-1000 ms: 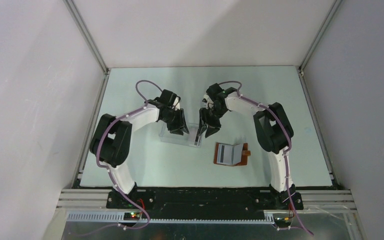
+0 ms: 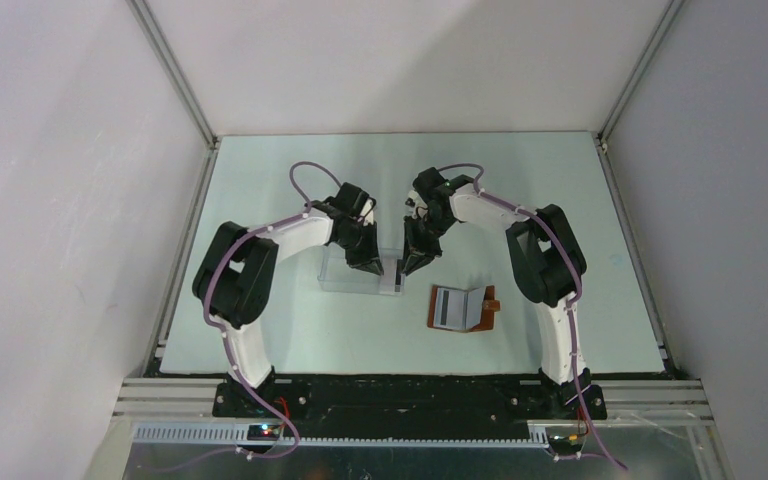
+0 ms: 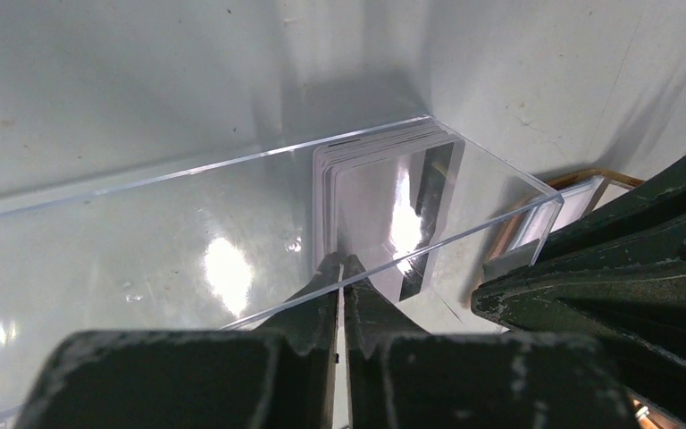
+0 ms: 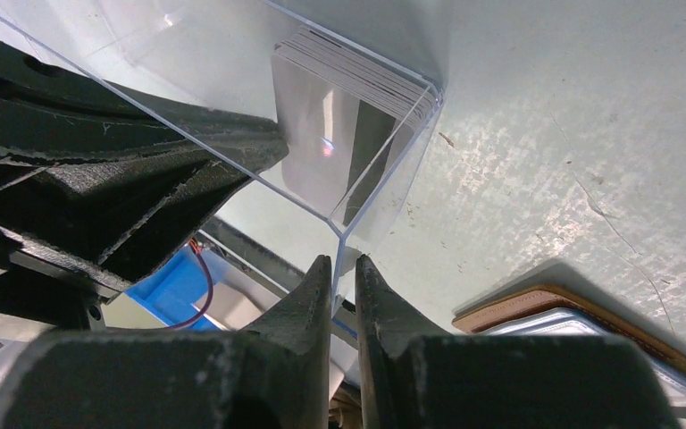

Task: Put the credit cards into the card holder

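Observation:
A clear plastic box (image 2: 345, 282) lies at the table's middle, with a stack of cards at its right end, also visible in the right wrist view (image 4: 317, 134). My left gripper is shut inside the box against the stack's lower part; what lies between its fingertips is unclear. My right gripper is shut on the box's right end corner. A brown card holder (image 2: 490, 320), with clear sleeves open, lies front right of the box.
Both arms meet closely over the box. The table (image 2: 260, 335) is bare at the front left, the back and the far right. Walls bound the sides and back.
My left gripper has moved right and slightly toward the front, to the card stack. The right gripper has closed in slightly at the box's end; the holder is unmoved.

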